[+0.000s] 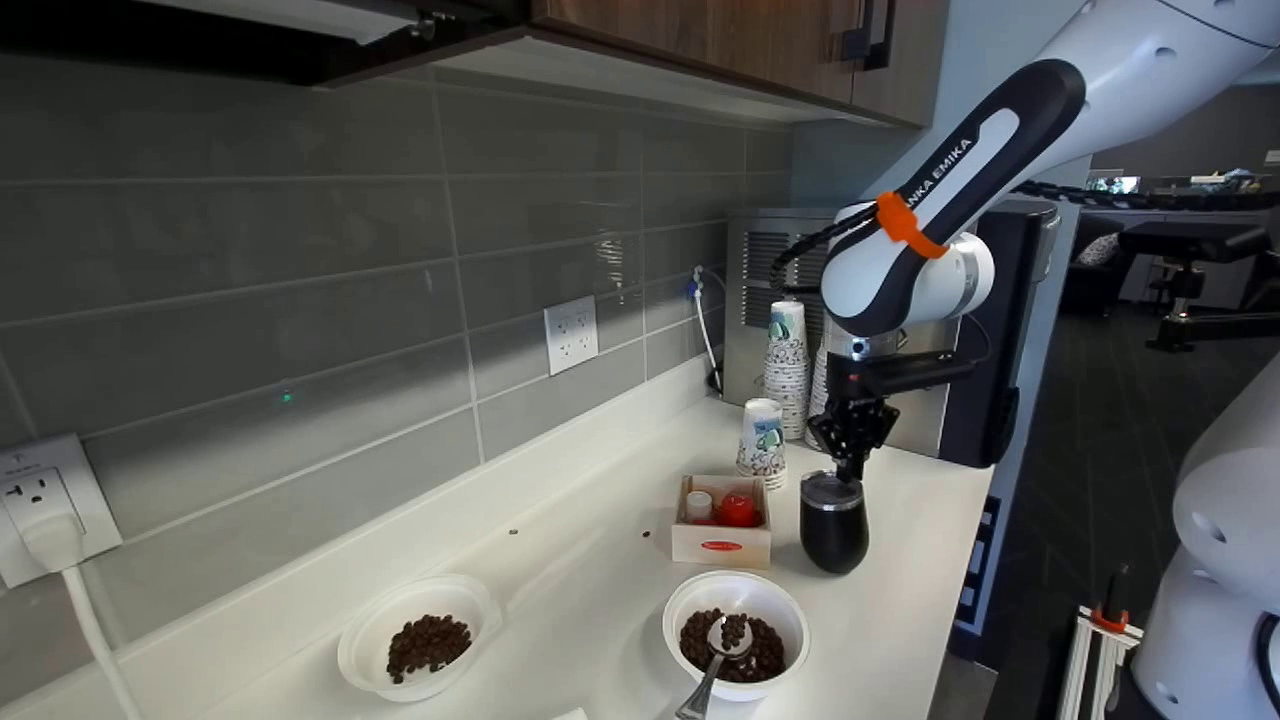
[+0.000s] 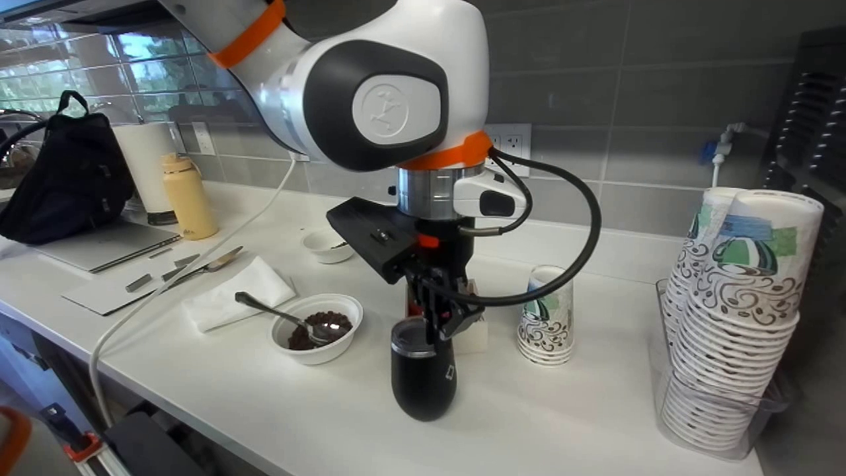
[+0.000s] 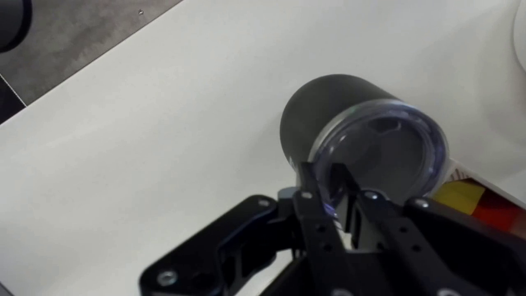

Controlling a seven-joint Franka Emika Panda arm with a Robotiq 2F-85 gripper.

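Note:
A black tumbler [image 1: 834, 522] with a clear lid and a silver rim stands on the white counter, close to a small wooden box [image 1: 721, 546]. My gripper points down at the tumbler's edge. In the wrist view one finger lies outside the rim and the other over the lid, with a gap between them that the rim crosses. The fingers look part open. Exterior view 2 has the fingers [image 2: 432, 326] overlapping the tumbler's upper side [image 2: 424, 381]; whether they touch it cannot be told there.
Paper cups [image 2: 547, 317] stand behind the tumbler, with taller stacks [image 2: 718, 333] to the right. A bowl of brown pieces with a spoon [image 1: 728, 632] sits nearer the front, and another bowl [image 1: 420, 630] lies toward the wall. Counter space in front of the tumbler is clear.

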